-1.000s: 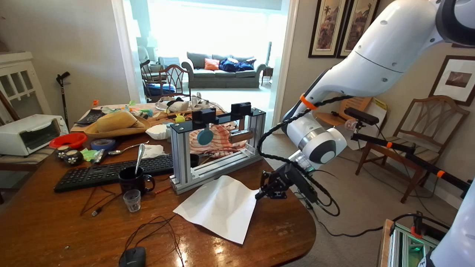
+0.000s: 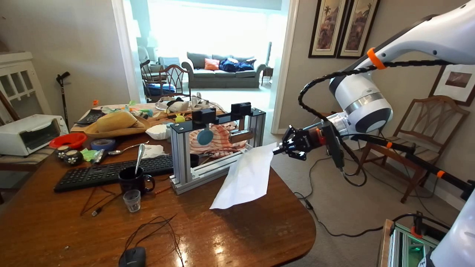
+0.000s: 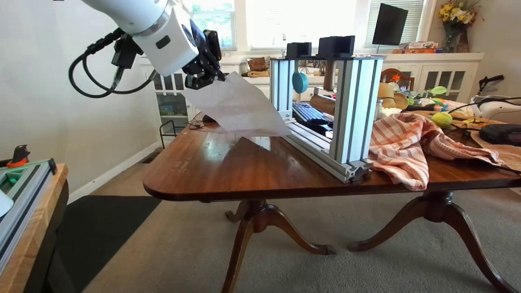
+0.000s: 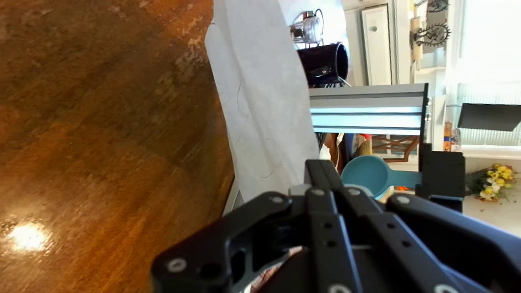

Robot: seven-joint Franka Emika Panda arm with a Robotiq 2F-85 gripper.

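Note:
A white sheet of paper [image 2: 247, 178] hangs slanting from my gripper [image 2: 277, 150], which is shut on its upper corner. In exterior view 2 the paper [image 3: 239, 107] slopes down to the right, its low end near the base of the metal frame. The wrist view has the gripper with its fingers together and the paper [image 4: 263, 97] running away from their tips. How much of the sheet lies between the fingers is hidden.
An aluminium frame [image 2: 180, 155] stands beside the paper, with a blue scoop [image 2: 205, 137] hanging from it. A black mug [image 2: 133, 180], a small glass [image 2: 132, 200] and a keyboard [image 2: 111, 171] sit further left. The near right tabletop [image 2: 267, 231] is bare.
My gripper has risen and moved away toward the back right, the paper's corner with it. Earlier the sheet lay mostly on the table; now most of it is lifted.

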